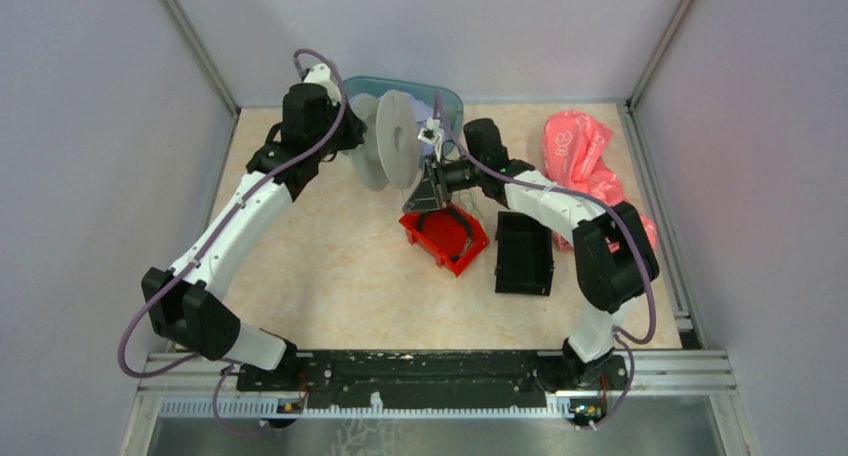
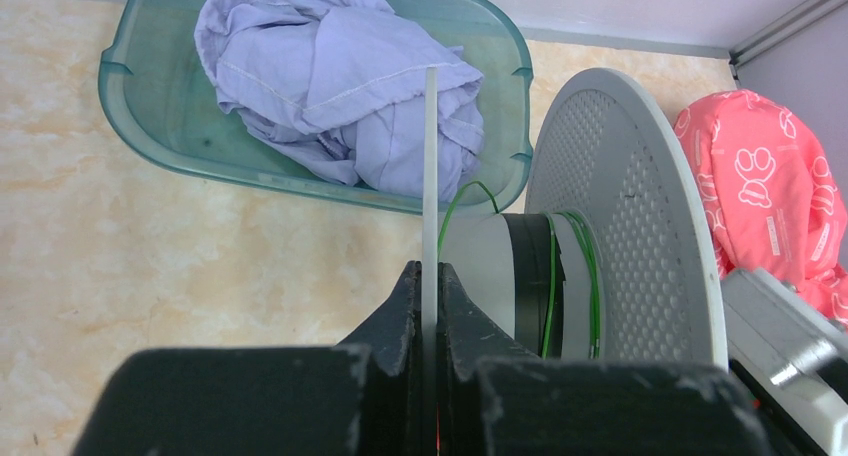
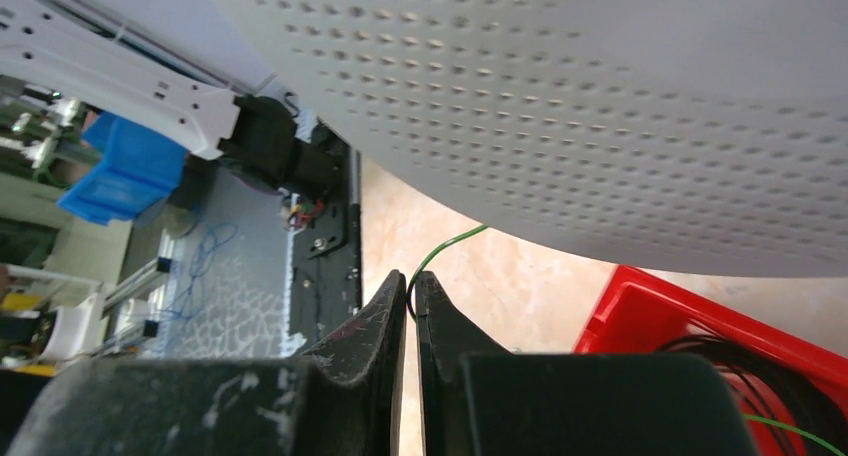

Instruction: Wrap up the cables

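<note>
A white cable spool (image 1: 397, 141) hangs in my left gripper (image 1: 355, 136), high over the mat. In the left wrist view, my left gripper is shut on a thin pale flange seen edge-on, with the other perforated flange (image 2: 640, 236) to its right and green cable (image 2: 590, 276) wound round the core. My right gripper (image 1: 415, 201) is below and right of the spool. In the right wrist view, its fingertips (image 3: 395, 296) are shut with a green cable at them, running up behind the spool's flange (image 3: 560, 156).
A red bin (image 1: 445, 261) with coiled dark cable and a black tray (image 1: 523, 256) stand below. A teal tub (image 1: 455, 111) with lilac cloth is behind. A pink bag (image 1: 575, 146) lies at the right. The mat's left front is clear.
</note>
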